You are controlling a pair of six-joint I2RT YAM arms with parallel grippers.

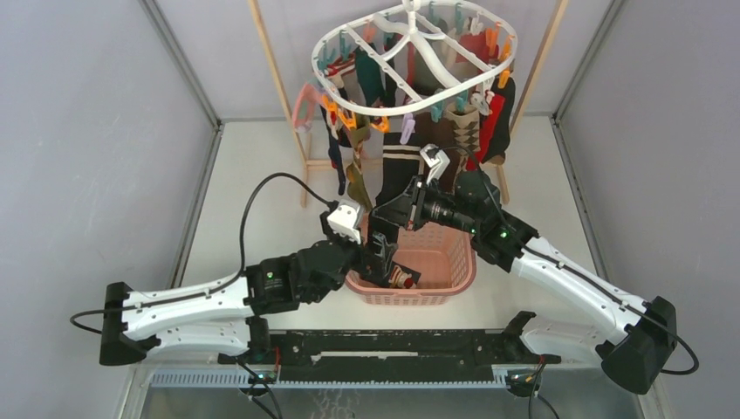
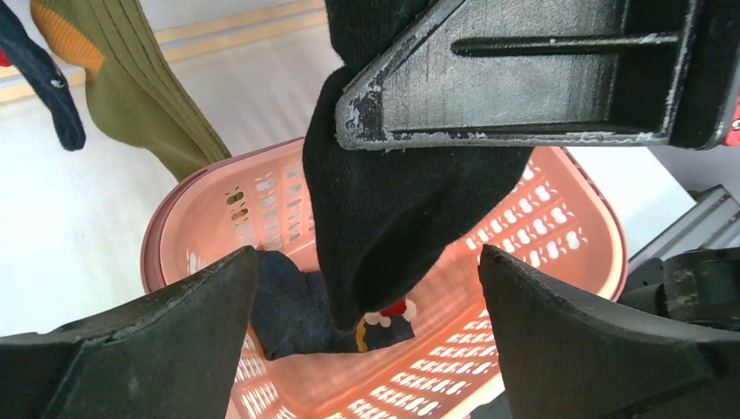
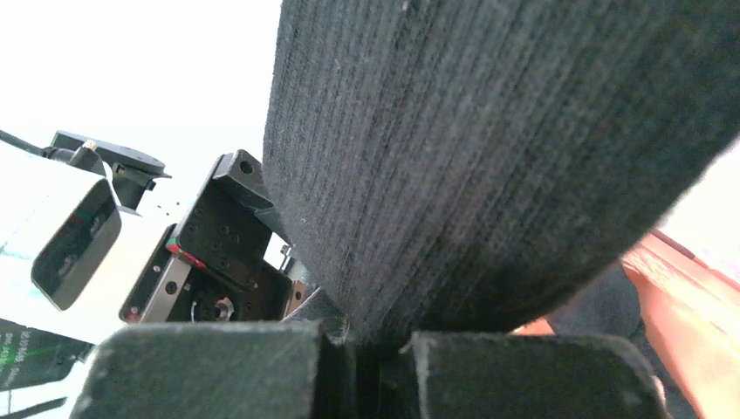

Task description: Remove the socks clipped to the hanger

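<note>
A long black sock with pale stripes (image 1: 400,170) runs from under a purple clip (image 1: 407,128) on the white round hanger (image 1: 394,110) down towards the basket. Whether that clip still grips it, I cannot tell. My right gripper (image 1: 381,215) is shut on the sock's lower part; the black ribbed cloth (image 3: 489,157) fills the right wrist view above its fingers (image 3: 532,371). Lower down, my left gripper stands open, its fingers apart on both sides of the dangling toe (image 2: 384,227) without closing on it.
Under the hanger stands a pink basket (image 1: 454,284) with a dark patterned sock (image 1: 405,277) inside. Several other socks hang from clips, including an olive one (image 1: 356,185) near the left gripper. Wooden poles (image 1: 534,74) flank the hanger.
</note>
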